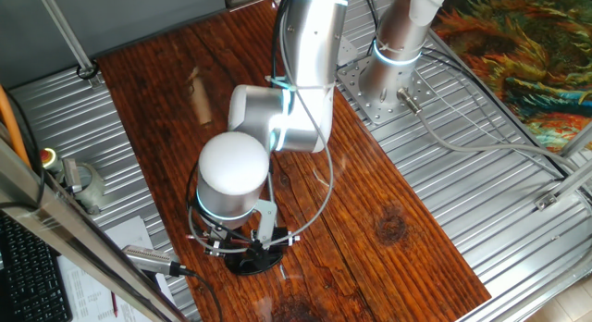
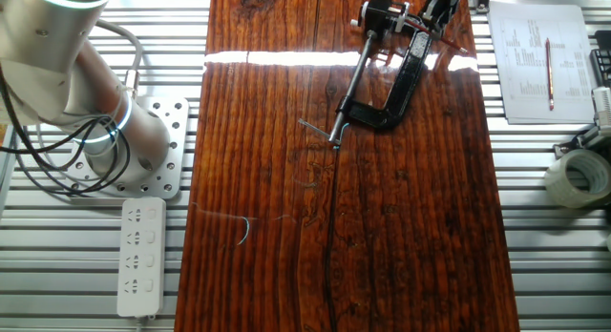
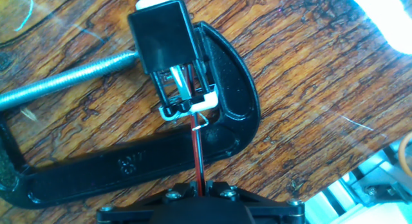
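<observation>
A black C-clamp (image 3: pixel 246 89) lies on the brown wooden board, its threaded screw (image 3: pixel 77 74) reaching left in the wrist view. Over the end of that screw is a black box-shaped piece (image 3: pixel 164 40) with a white end. A thin red-and-dark rod (image 3: pixel 198 147) runs from this piece toward my gripper, whose dark body shows along the bottom edge. How its fingers stand, and whether they hold the rod, cannot be made out. In exterior view 2, the clamp (image 2: pixel 405 89) sits just below the partly seen gripper (image 2: pixel 439 10).
A pale reflection (image 1: pixel 199 100) lies farther back on the board. Papers (image 2: pixel 541 60) with a pencil and a tape roll (image 2: pixel 578 179) are at the side. A power strip (image 2: pixel 142 258) stands near my base. Much of the board is bare.
</observation>
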